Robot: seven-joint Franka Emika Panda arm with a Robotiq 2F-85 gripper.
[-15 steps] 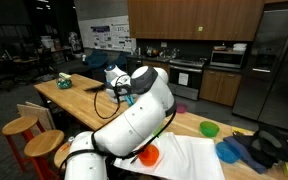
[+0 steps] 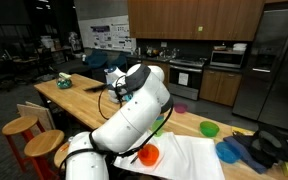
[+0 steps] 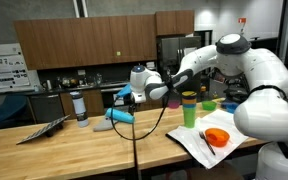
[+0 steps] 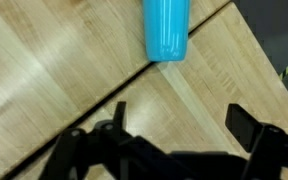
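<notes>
A blue cylinder [image 4: 166, 28] lies on the wooden table, at the top of the wrist view. It also shows in exterior view 2 as a light-blue cylinder [image 3: 123, 117] lying on its side near the table's far edge. My gripper is open above the tabletop, its fingers wide apart with only bare wood visible between them. The cylinder lies beyond the fingers, not between them. In exterior view 1 the gripper [image 2: 114, 82] is small and hard to make out over the far part of the table.
An orange bowl [image 2: 148, 155] sits on a white cloth [image 2: 192, 160] near the arm's base. A green bowl [image 2: 209, 129] and a blue bowl [image 2: 227, 152] stand nearby. A silver can [image 3: 79, 105] is at the far edge. Left of it, much tabletop [image 3: 44, 157] is bare.
The arm's bent middle section has shifted slightly to the left in exterior view 1. The gripper end has moved little, and the bowls and cloth have stayed put.
</notes>
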